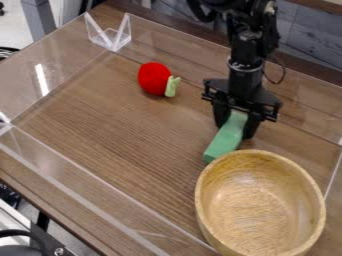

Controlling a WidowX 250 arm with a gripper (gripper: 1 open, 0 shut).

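Observation:
My black gripper [238,112] is low over the table at centre right, shut on a green elongated object [226,142] that hangs down from its fingers toward the near side, just behind a large tan bowl [257,235]. The fingertips are dark and partly merge with the object, so their exact hold is hard to see.
A red round object [154,77] with a pale green part lies left of the arm. A clear angular holder [110,30] stands at the back left. The left half of the wooden table [94,140] is mostly clear.

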